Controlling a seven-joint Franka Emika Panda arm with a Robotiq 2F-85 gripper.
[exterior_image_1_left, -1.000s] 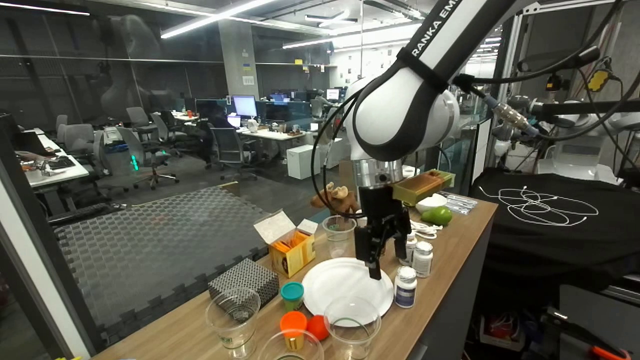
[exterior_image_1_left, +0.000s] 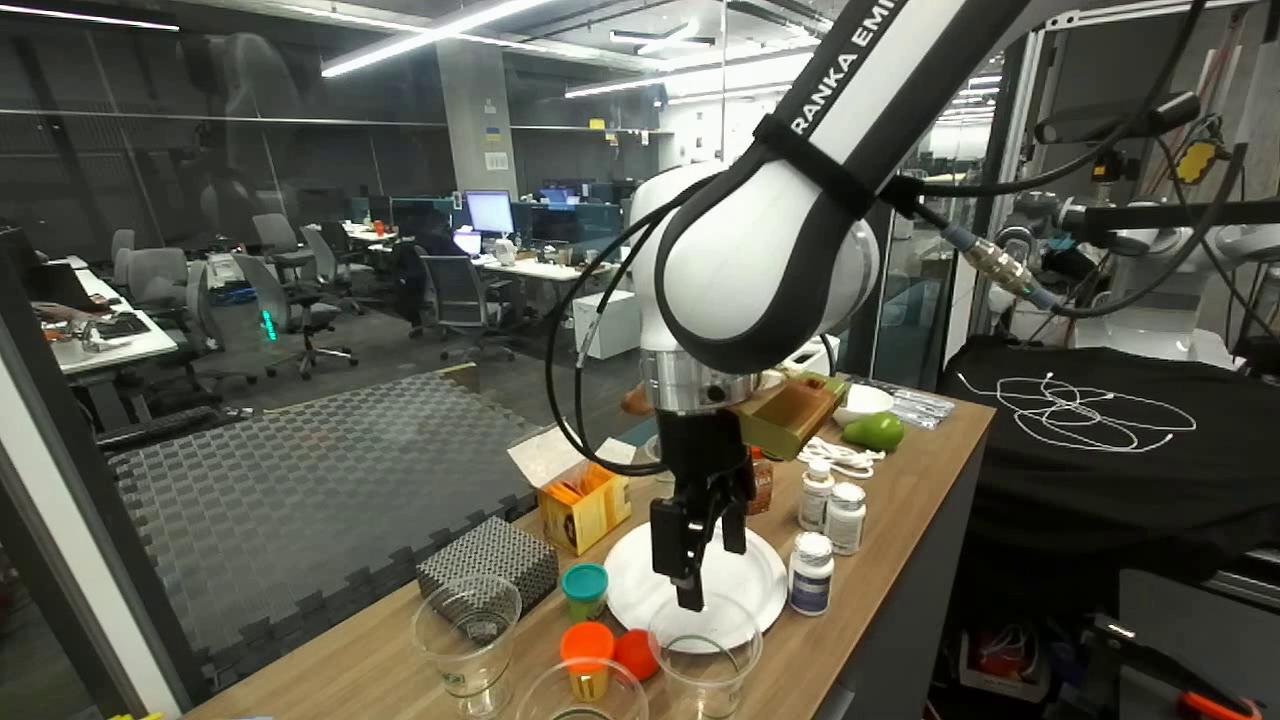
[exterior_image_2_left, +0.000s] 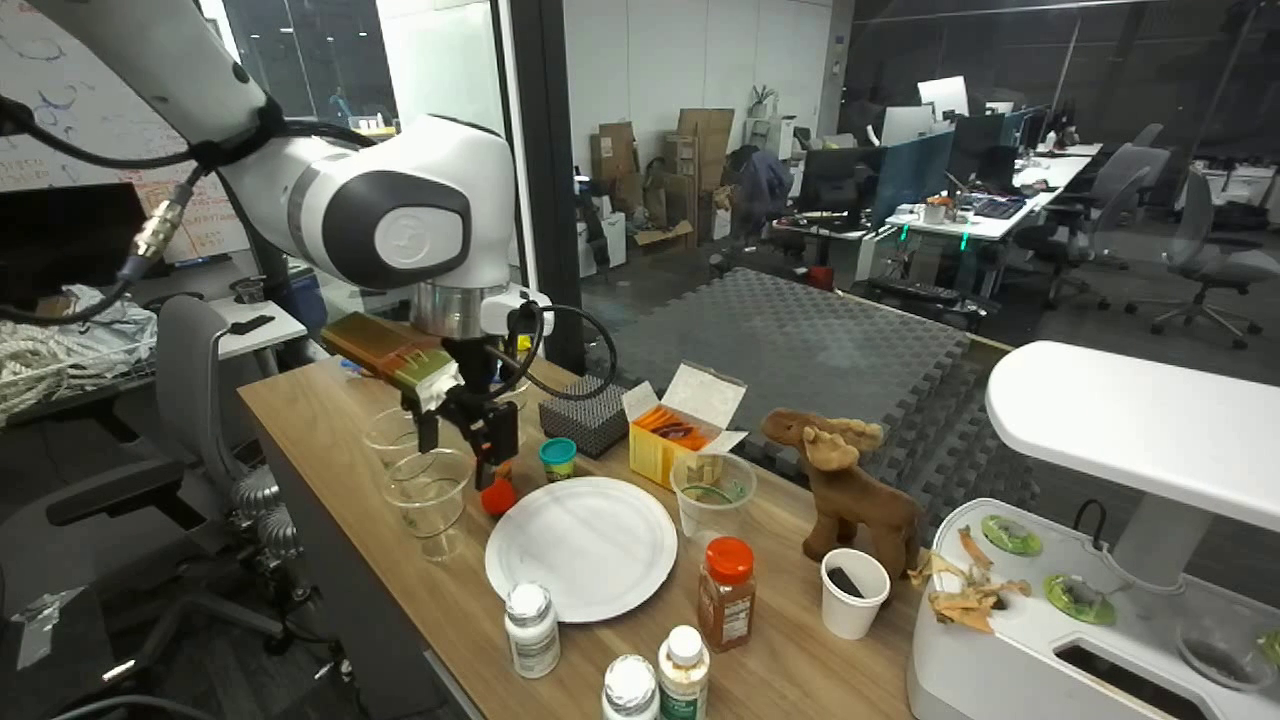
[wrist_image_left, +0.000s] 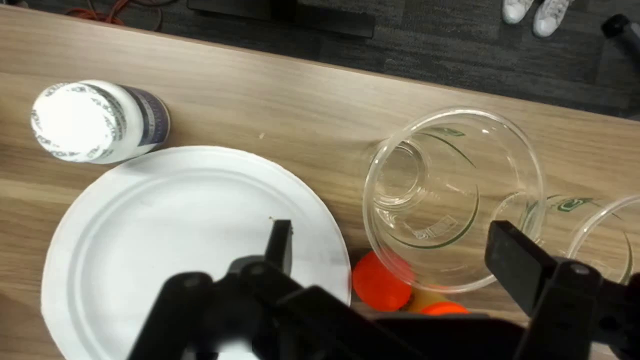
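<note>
My gripper (exterior_image_1_left: 713, 569) hangs pointing down above the white plate (exterior_image_1_left: 630, 576), its fingers wide apart and nothing held. In the wrist view, the near clear plastic cup (wrist_image_left: 441, 240) lies between and beyond the fingertips, to the right of the plate (wrist_image_left: 198, 180). A red ball-like thing (wrist_image_left: 378, 282) shows beside the cup, partly seen through its rim. Another clear cup (wrist_image_left: 606, 246) is cut off at the right edge. Seen from the second exterior view, the gripper (exterior_image_2_left: 458, 458) stands open in front of and above the clear cups (exterior_image_2_left: 428, 510).
White bottles (exterior_image_1_left: 811, 574) line the table's front edge. Behind the plate are an open yellow box (exterior_image_1_left: 584, 510), a patterned dark block (exterior_image_1_left: 489, 564) and a teal-lidded tub (exterior_image_1_left: 584, 588). A brown toy moose (exterior_image_2_left: 846, 492), a paper cup (exterior_image_2_left: 852, 612) and a red-capped jar (exterior_image_2_left: 726, 600) stand farther along.
The arm has moved left and a little lower in the first exterior view, away from the white bottles and over the plate toward the clear cups. The objects on the table stay put.
</note>
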